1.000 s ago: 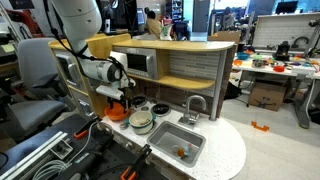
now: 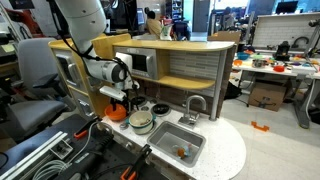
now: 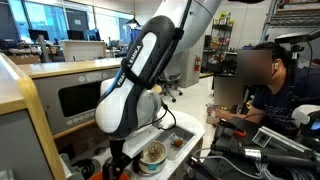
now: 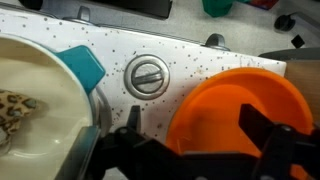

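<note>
An orange bowl (image 4: 215, 105) fills the right half of the wrist view, its near part hidden by my gripper. My gripper is open, one dark finger on the left of the bowl's near rim and the other over the bowl's inside. Whether the fingers touch the bowl I cannot tell. In exterior view 1 the orange bowl (image 2: 114, 112) lies at the left end of the counter, with my gripper (image 2: 131, 101) close by it. Only a bit of orange shows at the bottom of exterior view 2.
Left of the gripper stands a pale pot (image 4: 60, 130) with a teal handle (image 4: 82, 66) and a leopard-patterned thing inside. A round metal knob (image 4: 147, 76) sits on the speckled surface. The sink (image 2: 178, 146) and tap (image 2: 194, 104) are farther right, with clear counter (image 2: 228, 145) beyond.
</note>
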